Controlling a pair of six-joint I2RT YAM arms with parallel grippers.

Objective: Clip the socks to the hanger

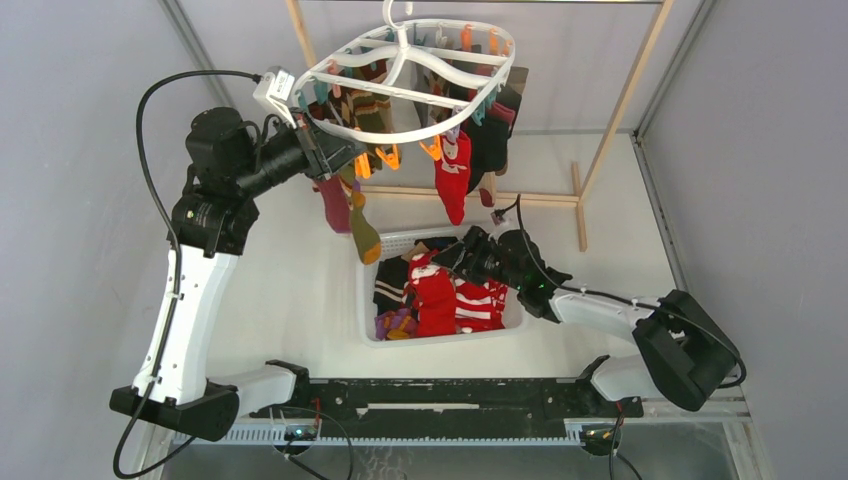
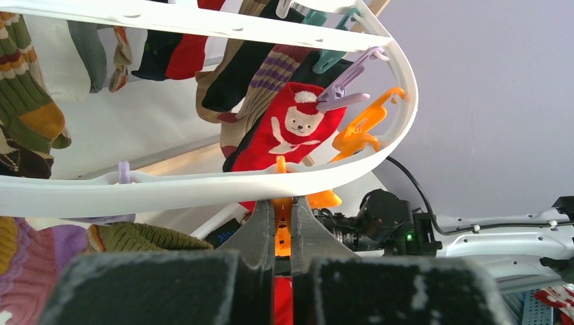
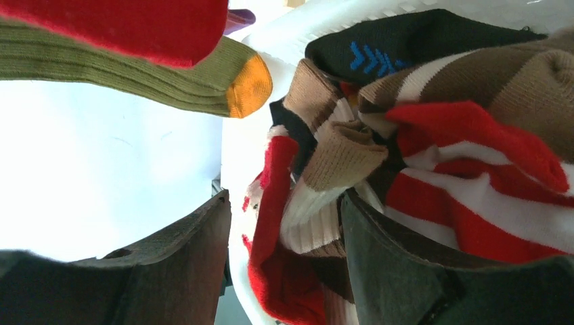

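The white hanger point(image 1: 415, 133) carries many socks on coloured clips. My left gripper point(image 1: 345, 152) is at its front left, shut on an orange clip point(image 2: 283, 240). A red bear sock point(image 2: 291, 132) hangs from a lilac clip point(image 2: 338, 91). Below, the white basket point(image 1: 363, 320) holds a pile of socks. My right gripper point(image 1: 455, 258) is open over the pile, with a beige-and-brown striped sock point(image 3: 335, 156) and a red sock point(image 3: 274, 183) between its fingers.
The wooden stand point(image 1: 630, 85) frames the hanger. Olive and maroon socks hang low at the left, close above the basket. The floor on both sides of the basket is clear.
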